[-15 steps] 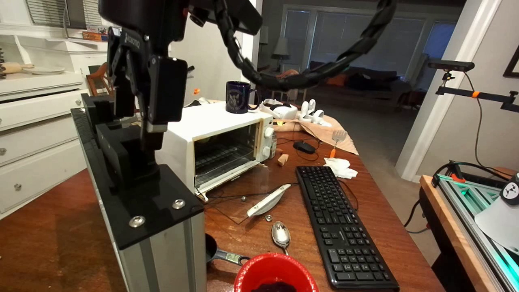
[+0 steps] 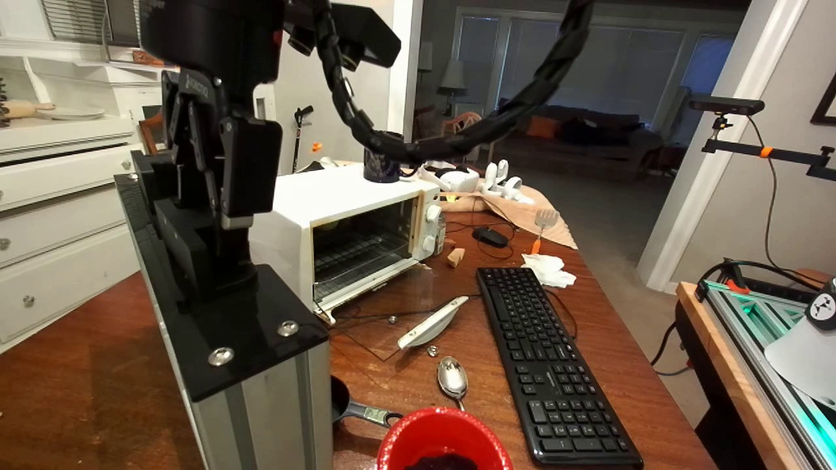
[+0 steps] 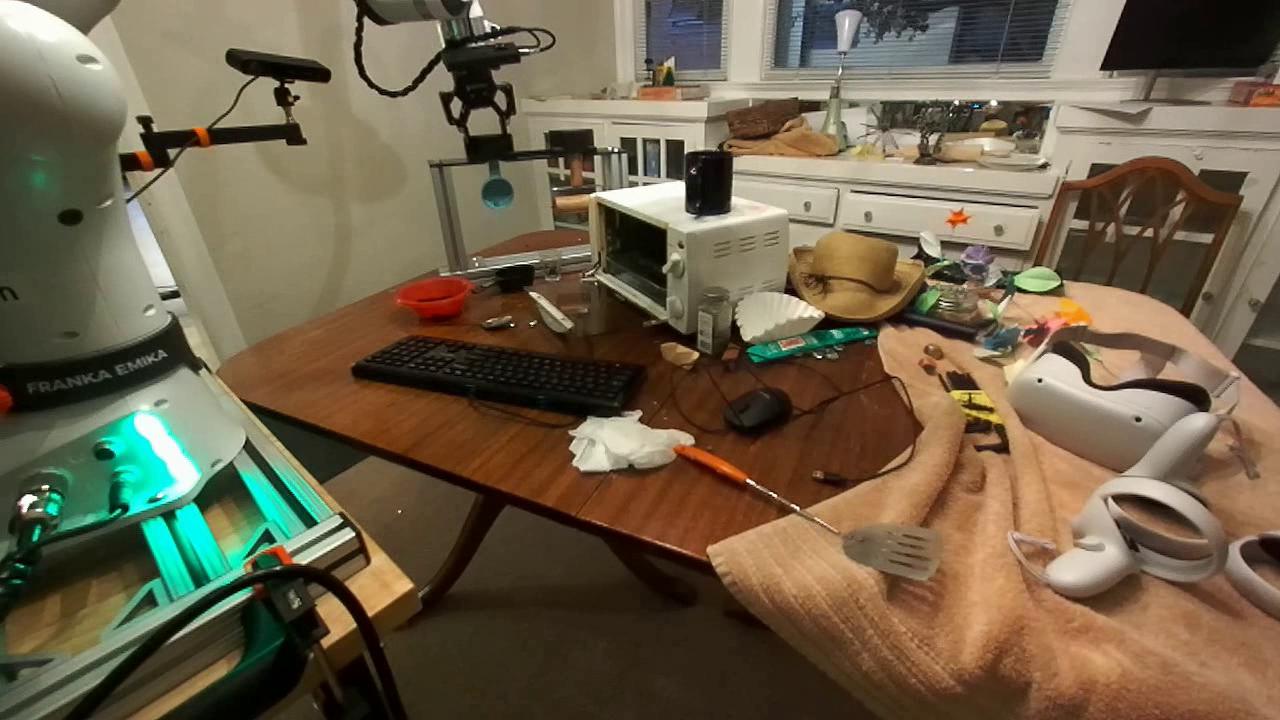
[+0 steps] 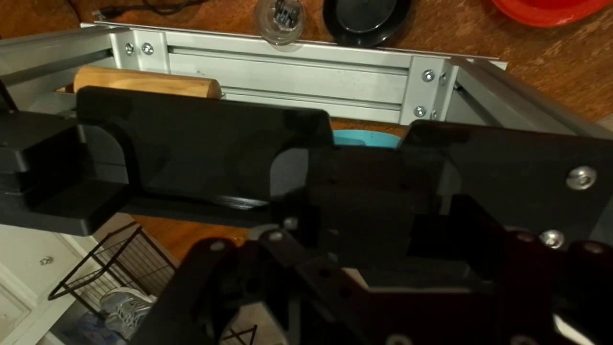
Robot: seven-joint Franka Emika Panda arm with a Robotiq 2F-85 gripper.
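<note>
My gripper [image 3: 483,124] is over the black rack [image 2: 270,305] that tops an aluminium frame. In exterior view 2 its fingers stand apart, with a gap visible between them. Their tips are down by a black block [image 2: 181,243] on the rack; whether they touch it is hard to tell. A blue round scoop [image 3: 497,192] hangs below the rack, under the gripper. Only its blue edge [image 4: 368,138] shows in the wrist view, where black rack parts and dark fingers hide most of the space between the tips.
A wooden cylinder [image 4: 143,82] lies along the frame. The white toaster oven [image 3: 729,234] stands close by, with a dark mug [image 3: 708,182] on top. A red bowl [image 2: 444,442], a spoon [image 2: 452,377] and a keyboard [image 2: 548,360] occupy the table.
In exterior view 1 the gripper has shifted left and a little lower, closer in to the rack's black block. The table objects have not moved.
</note>
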